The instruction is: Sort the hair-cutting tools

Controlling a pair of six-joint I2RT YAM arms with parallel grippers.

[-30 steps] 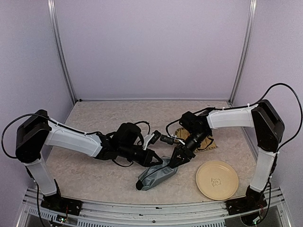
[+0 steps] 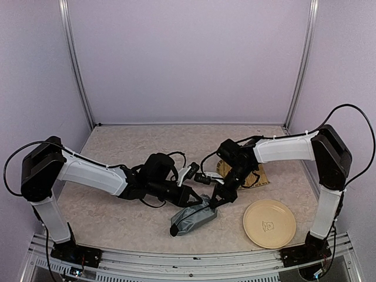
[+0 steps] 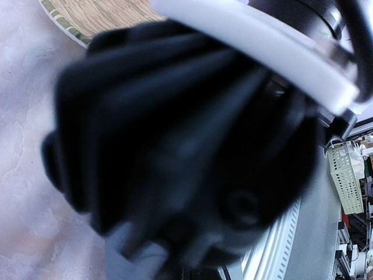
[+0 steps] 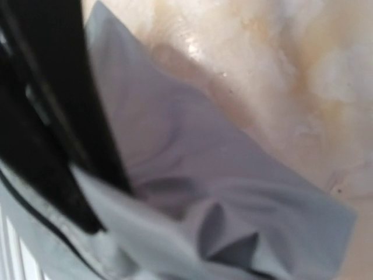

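Note:
A grey fabric pouch [image 2: 194, 220] with a dark zip edge lies at the front centre of the table, also filling much of the right wrist view [image 4: 175, 140]. My left gripper [image 2: 189, 200] is over its upper end; in the left wrist view a blurred dark body hides its fingertips. My right gripper [image 2: 212, 202] is at the pouch's right upper part; in the right wrist view its black fingers [image 4: 70, 105] lie close together against the fabric by the zip, shut, with nothing clearly seen between them. I cannot see any hair cutting tools clearly.
A round beige plate [image 2: 276, 235] lies at the front right. A woven mat or tray [image 2: 258, 179] sits behind my right arm, partly hidden. The back and left of the table are bare. Both arms meet closely over the pouch.
My right gripper has shifted slightly left and down over the pouch, and the pouch has moved a little. The left arm has hardly moved.

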